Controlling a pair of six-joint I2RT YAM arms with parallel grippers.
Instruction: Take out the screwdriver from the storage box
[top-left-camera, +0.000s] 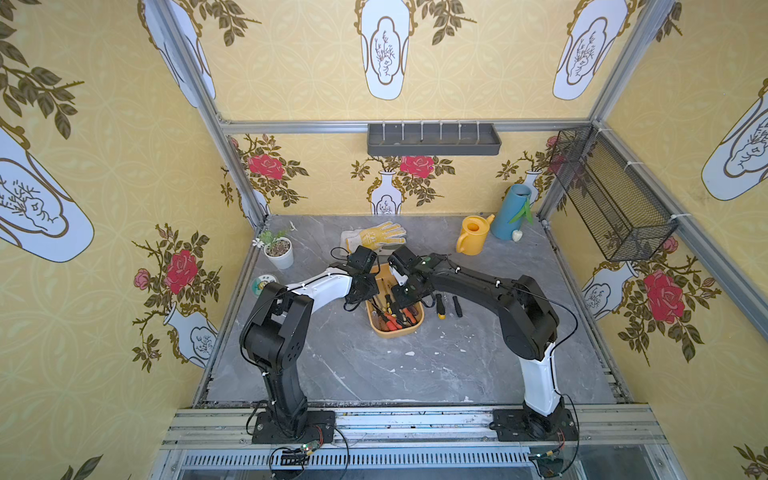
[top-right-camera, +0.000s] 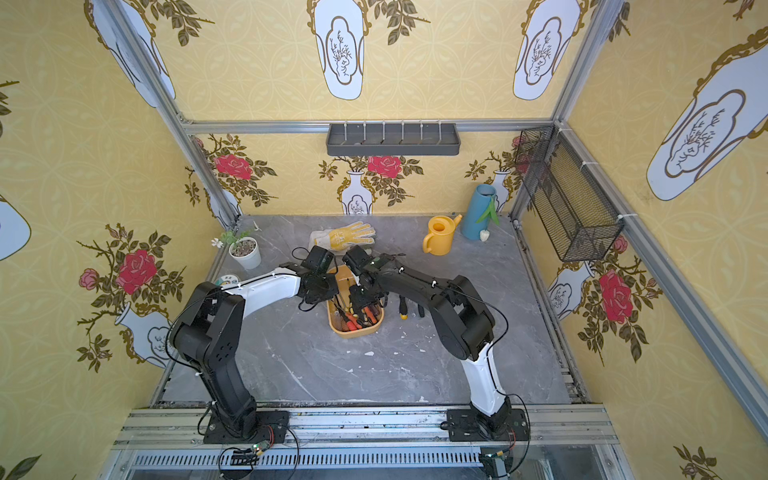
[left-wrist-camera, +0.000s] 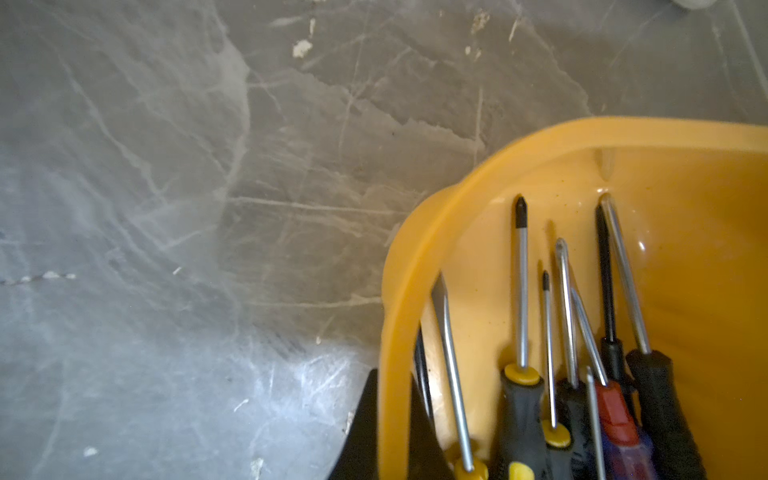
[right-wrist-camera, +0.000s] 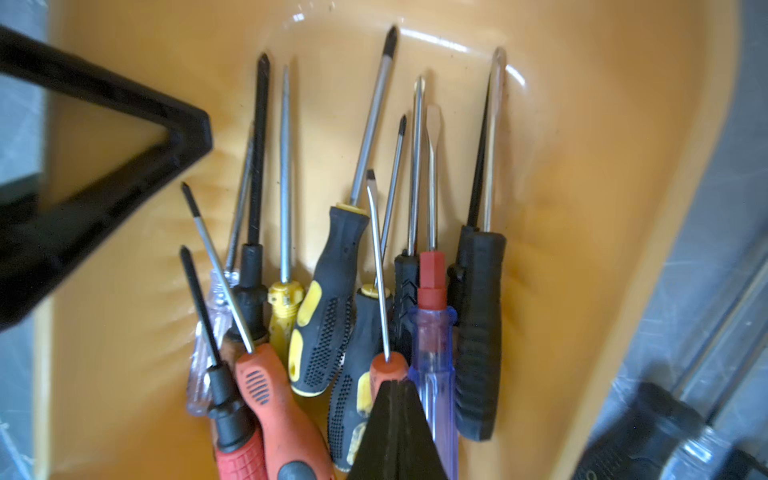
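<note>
The storage box (top-left-camera: 389, 333) is a yellow-orange tray full of screwdrivers lying side by side. My left gripper is shut on its rim, with dark finger parts showing on both sides of the edge. My right gripper points down into the box, fingers shut together and nothing visible between them. Its tips overlap the orange-handled screwdriver (right-wrist-camera: 387, 365) and the clear-handled one with a red collar (right-wrist-camera: 432, 360). Around them lie a yellow-and-black screwdriver (right-wrist-camera: 324, 312), a black-handled one (right-wrist-camera: 478, 328) and an orange one (right-wrist-camera: 272, 400).
Several screwdrivers, such as a black-handled one (right-wrist-camera: 640, 436), lie on the table right of the box. Behind are gloves (top-left-camera: 380, 236); a yellow watering can (top-left-camera: 473, 234) and blue vase (top-left-camera: 510, 212) stand back right. The front of the table is clear.
</note>
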